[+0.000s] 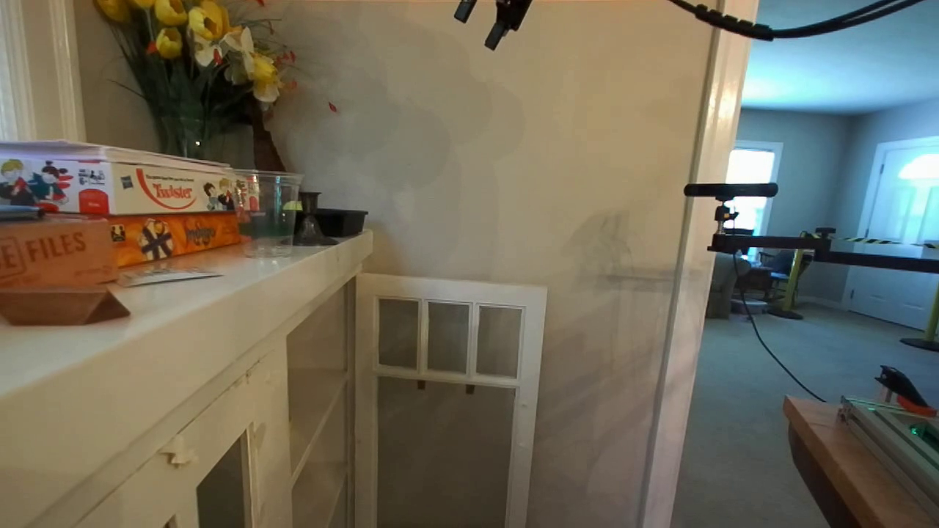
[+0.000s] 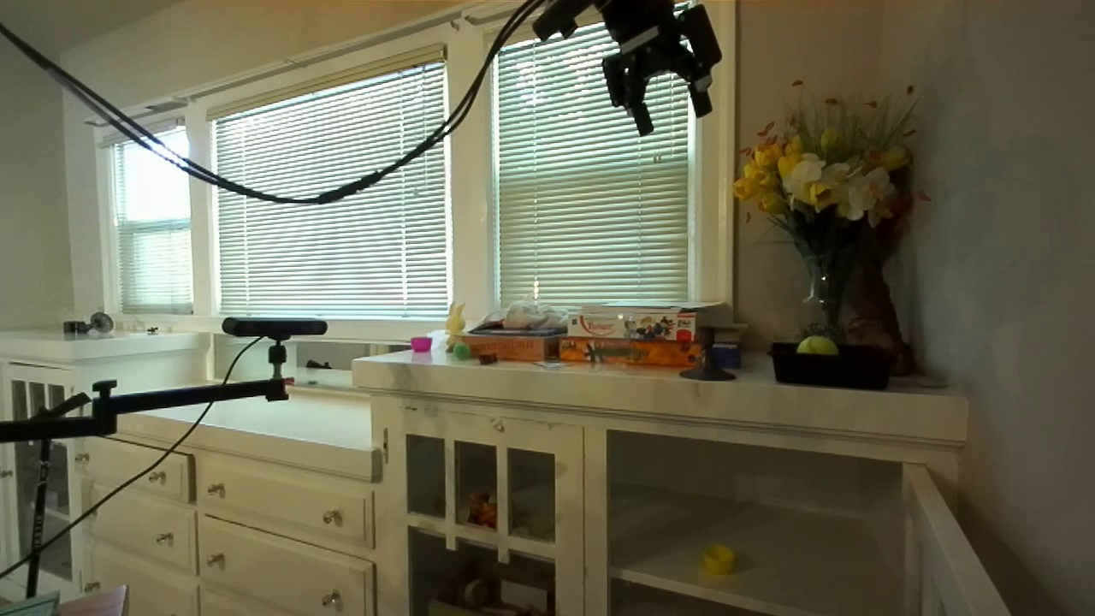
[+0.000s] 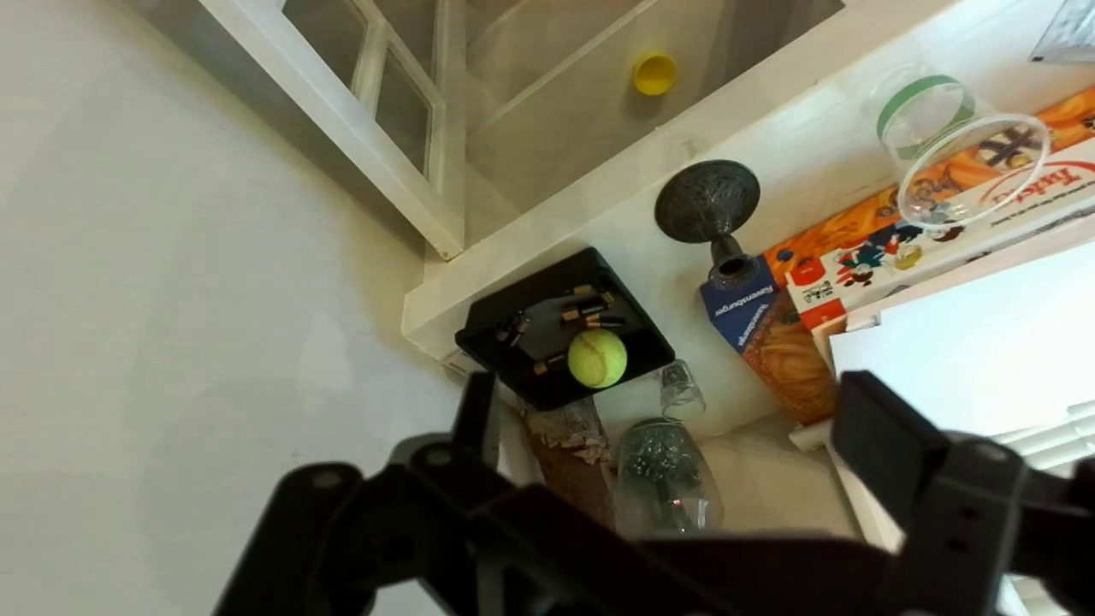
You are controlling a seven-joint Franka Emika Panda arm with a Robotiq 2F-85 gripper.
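High above the counter hangs my gripper (image 2: 672, 113), its black fingers (image 2: 638, 111) spread wide with nothing between them. In the wrist view the gripper is open too, one finger at each side. Between the fingers, farther off, a black tray (image 3: 500, 361) lies on the white counter, holding a tennis ball (image 3: 597, 358) and several batteries (image 3: 585, 308). A dark flared candlestick (image 3: 708, 200) stands near the tray. On the cabinet's inner shelf sits a yellow cup (image 3: 654, 74). In exterior view 1 only the gripper's tips show at the top edge.
A flower vase (image 2: 821, 287) stands behind the tray. Game boxes (image 2: 626, 351) and clear cups (image 3: 975, 169) occupy the counter. The open cabinet door (image 1: 537, 396) juts out by the wall. Air around the gripper is clear.
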